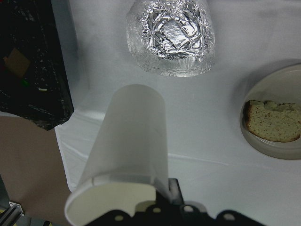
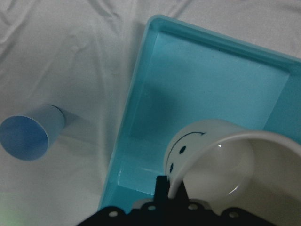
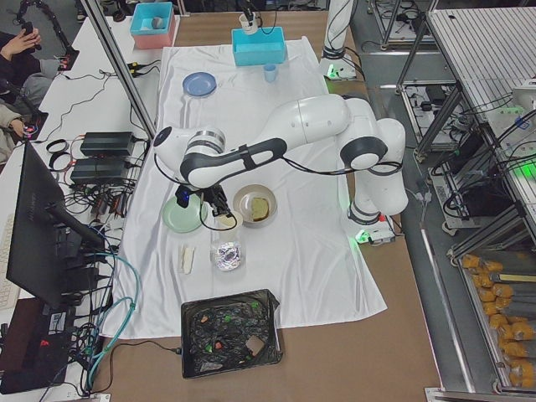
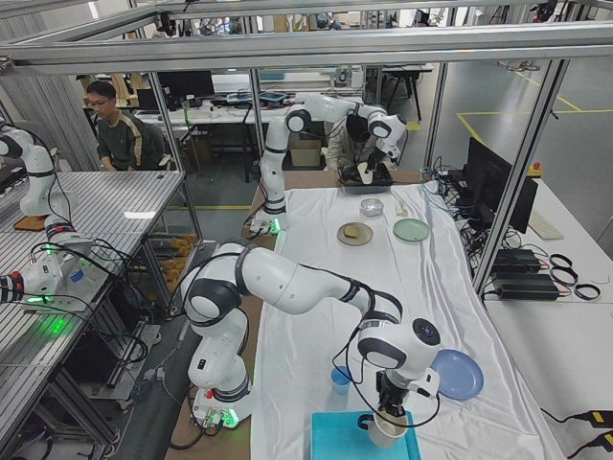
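Observation:
My left gripper [image 3: 216, 203] is shut on a white paper cup [image 1: 122, 136], held tilted above the cloth near a foil-lined clear container [image 1: 171, 35] and a beige bowl [image 1: 258, 141] with a bread slice [image 1: 273, 122]. My right gripper [image 4: 383, 407] is shut on the rim of a white mug [image 2: 202, 134] with a drawn face, held over the blue bin [image 2: 211, 66]. A blue cup [image 2: 35, 132] stands beside the bin. A green plate [image 3: 182, 219] lies left of the beige bowl.
A black lined tray [image 3: 230, 364] lies at the near edge of the cloth. A blue plate [image 4: 460, 374] is beside the bin. A white strip-like item [image 3: 186, 259] lies left of the foil container. The cloth's middle is mostly clear.

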